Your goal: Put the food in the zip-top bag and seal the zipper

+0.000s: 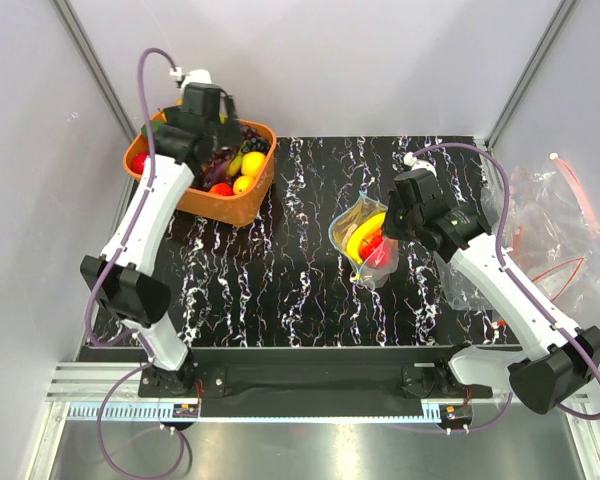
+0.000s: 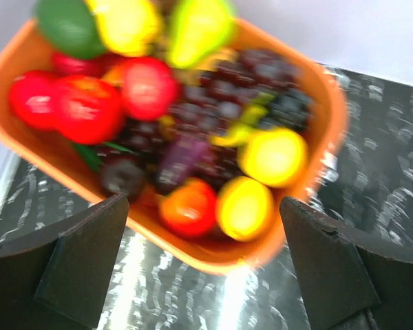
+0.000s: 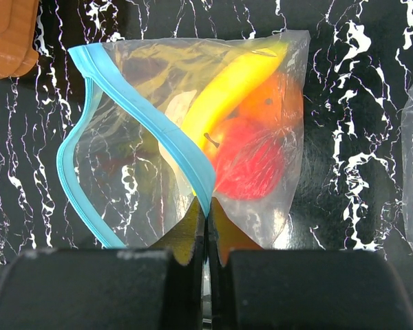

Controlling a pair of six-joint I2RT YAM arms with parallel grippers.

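Observation:
A clear zip top bag point(image 3: 158, 148) with a blue zipper band point(image 3: 148, 117) gapes at its mouth, as the right wrist view shows. Inside lie a yellow banana point(image 3: 230, 86), a red food piece point(image 3: 248, 161) and an orange one point(image 3: 275, 100). My right gripper is shut on the bag's blue rim, pinching one edge of the mouth. Over at the orange basket point(image 2: 48, 155), my left gripper stands open above its front side, nothing between the fingers. Toy food fills the basket, including a lemon point(image 2: 274, 157), a tomato point(image 2: 89, 110) and an eggplant point(image 2: 182, 161).
Other clear plastic bags point(image 1: 545, 235) lie at the right edge of the table, beside and under the right arm. Bare black marbled tabletop point(image 1: 270, 290) stretches between the basket and the held bag.

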